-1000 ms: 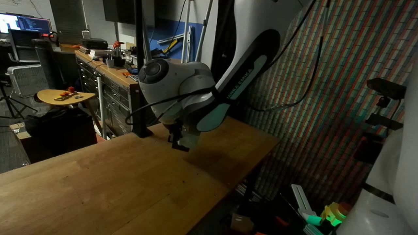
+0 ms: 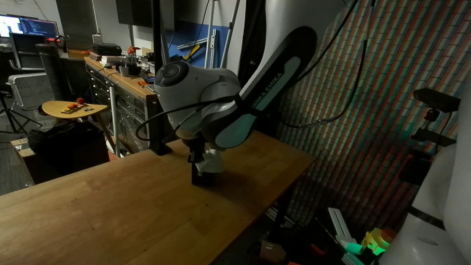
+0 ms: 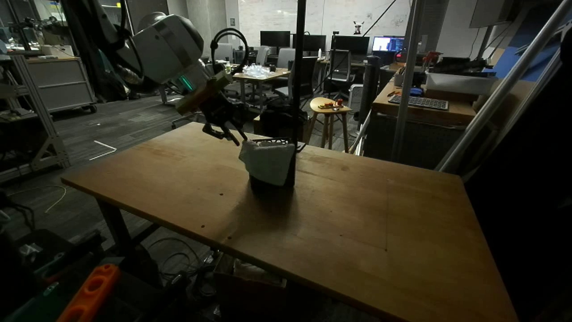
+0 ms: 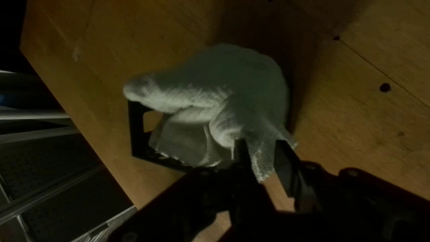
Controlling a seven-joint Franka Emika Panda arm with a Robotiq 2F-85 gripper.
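Note:
A black open-topped box (image 3: 271,188) stands upright on the wooden table, a pale cloth (image 3: 268,163) draped over its rim and side. Seen from the wrist, the cloth (image 4: 242,88) covers much of the box, leaving a black rim corner (image 4: 138,137) bare. My gripper has its fingers apart, with a loose flap of cloth showing in the gap. In exterior view 2 the gripper (image 3: 229,139) is tilted at the box's upper left edge; whether the fingers touch the cloth cannot be told. Exterior view 1 shows the box (image 2: 203,179) under the arm, its fingertips largely hidden.
The wooden table (image 2: 110,207) is otherwise clear, with wide free room around the box. A dark vertical post (image 3: 298,69) rises at the table's far edge behind the box. A cabinet (image 2: 119,97) stands beyond the table.
A second ago the box and cloth hung tilted above the table beneath the gripper. Now the box is lower and upright on the tabletop. The arm has shifted slightly left.

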